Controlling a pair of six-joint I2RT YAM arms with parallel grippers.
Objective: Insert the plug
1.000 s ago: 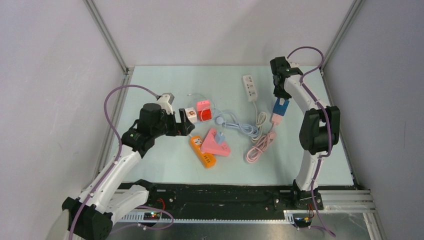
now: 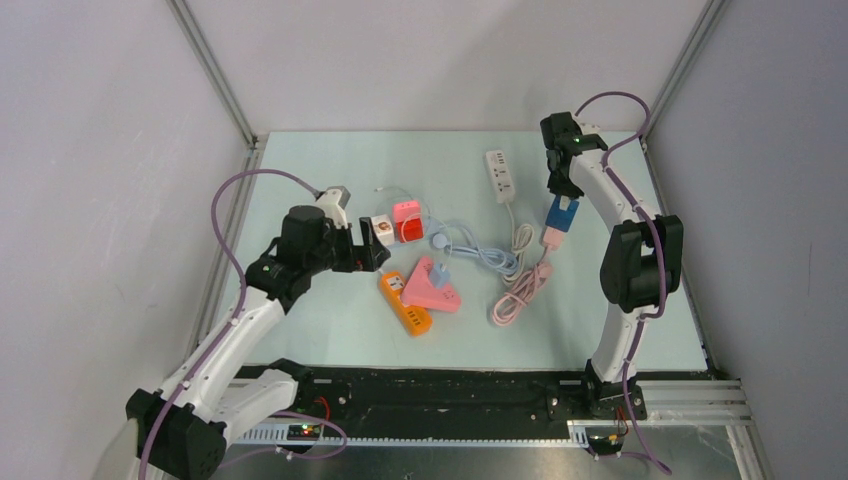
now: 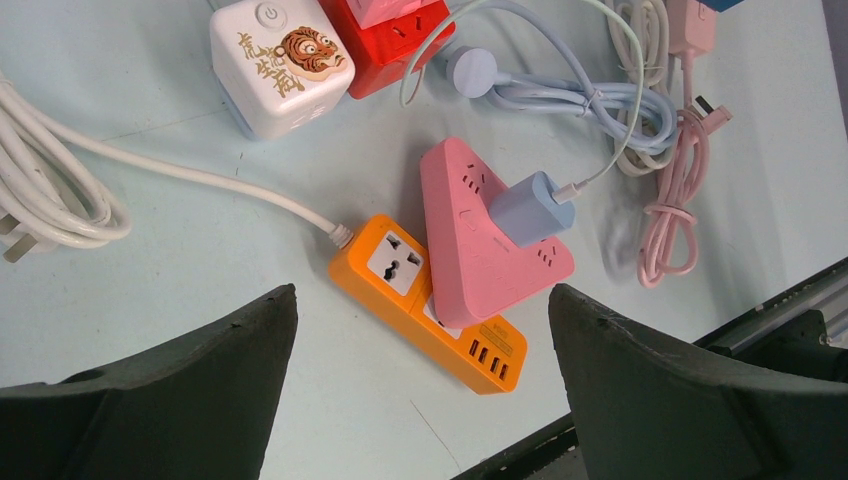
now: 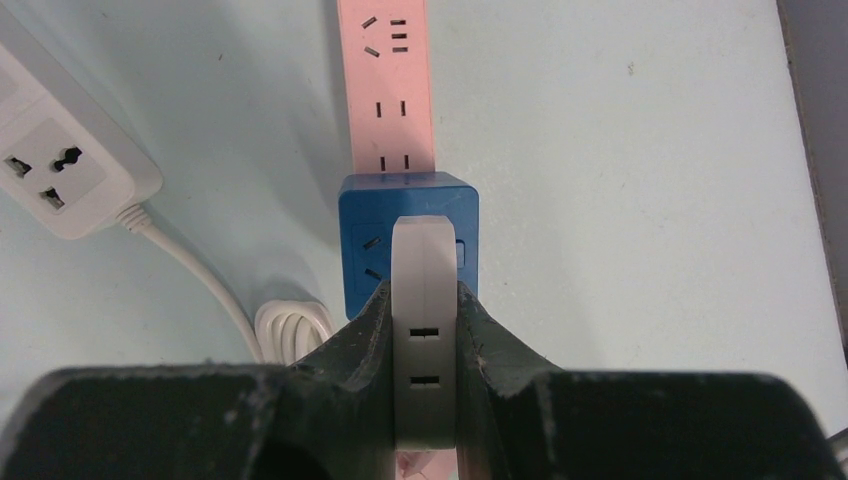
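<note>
A slim white plug (image 4: pixel 424 250) with two slots stands against the face of a blue adapter (image 4: pixel 410 185), seen in the right wrist view. My right gripper is around it, a dark finger (image 4: pixel 375 335) against either side. Whether its prongs sit in the adapter's sockets cannot be seen. Beneath the blue adapter lies a pink power strip (image 4: pixel 388 90). Far to the left, my left gripper (image 2: pixel 374 245) hangs open and empty above the table.
Below the left gripper, an orange strip (image 3: pixel 400 310) lies partly under a pink triangular socket block (image 3: pixel 480 240) with a light-blue charger (image 3: pixel 530 210). White and red cubes (image 3: pixel 280 65) sit behind. A white strip (image 2: pixel 499 177) lies left of the right arm. The table's right side is clear.
The right arm has shifted very slightly near the blue adapter. The left arm and the objects on the table look unmoved.
</note>
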